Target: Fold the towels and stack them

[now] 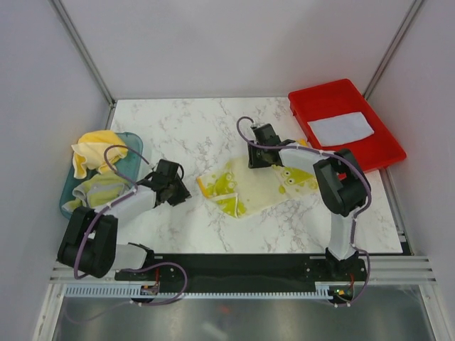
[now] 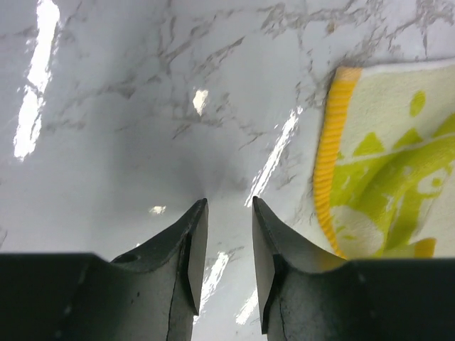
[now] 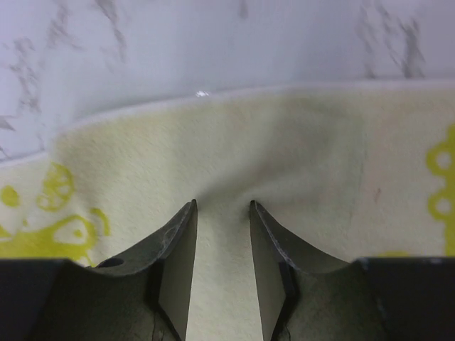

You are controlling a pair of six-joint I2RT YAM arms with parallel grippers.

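A cream towel with yellow-green patterns (image 1: pixel 259 187) lies spread on the marble table, its left end turned over in a crumpled fold. Left of that end, my left gripper (image 1: pixel 180 197) hangs over bare table; in the left wrist view its fingers (image 2: pixel 190 263) stand apart with nothing between them, and the towel's orange-edged corner (image 2: pixel 334 142) is to the right. My right gripper (image 1: pixel 256 162) is at the towel's far edge. In the right wrist view towel cloth (image 3: pixel 142 170) fills the space around its parted fingertips; whether any is pinched cannot be made out.
A teal bin (image 1: pixel 132 141) at the left holds a yellow towel (image 1: pixel 99 150) and a pale green one (image 1: pixel 103 189). At the right back stands a red bin (image 1: pixel 323 99) with a white folded cloth (image 1: pixel 341 129) inside. The table's middle back and front are clear.
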